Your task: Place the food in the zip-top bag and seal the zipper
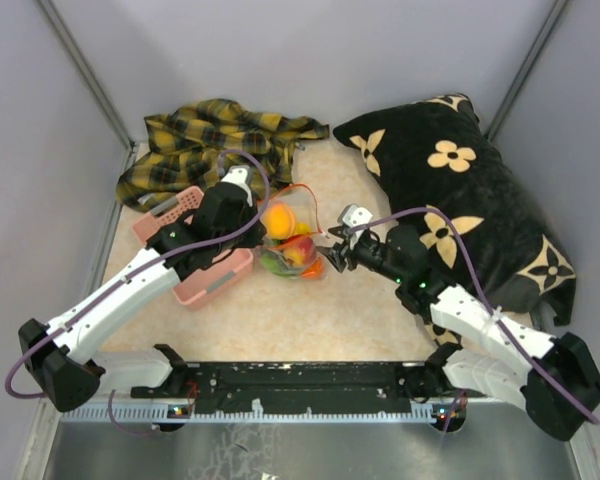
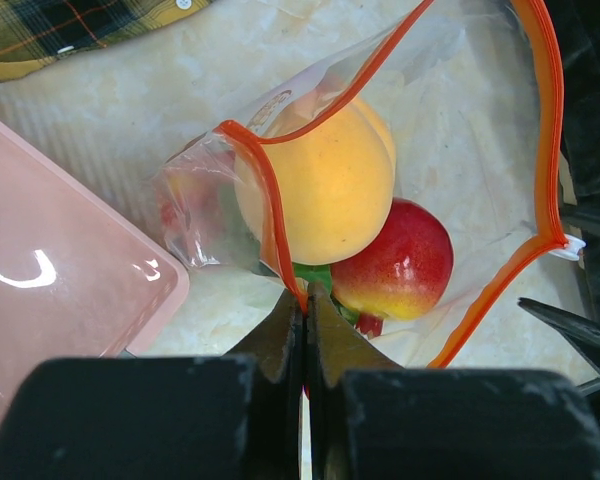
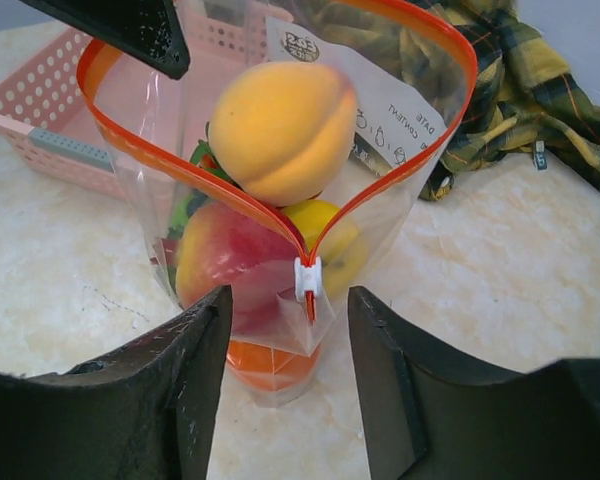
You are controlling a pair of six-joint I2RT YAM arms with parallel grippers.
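The clear zip top bag with an orange rim (image 2: 555, 150) stands with its mouth open. Inside are a yellow-orange fruit (image 2: 320, 190), a red-and-yellow fruit (image 2: 405, 260), a yellow piece (image 3: 332, 238), an orange piece (image 3: 273, 365) and some green. My left gripper is shut on the near edge of the bag's orange rim. At the bag's right corner, a white zipper slider (image 3: 308, 277) shows between the parted fingers of my right gripper. It is open, a finger on either side, with gaps visible between them and the slider.
A pink basket (image 1: 213, 282) lies left of the bag, partly under my left arm. Behind is a yellow-black plaid cloth (image 1: 205, 135); a black floral cushion (image 1: 450, 190) fills the right. The front of the table (image 1: 290, 325) is clear.
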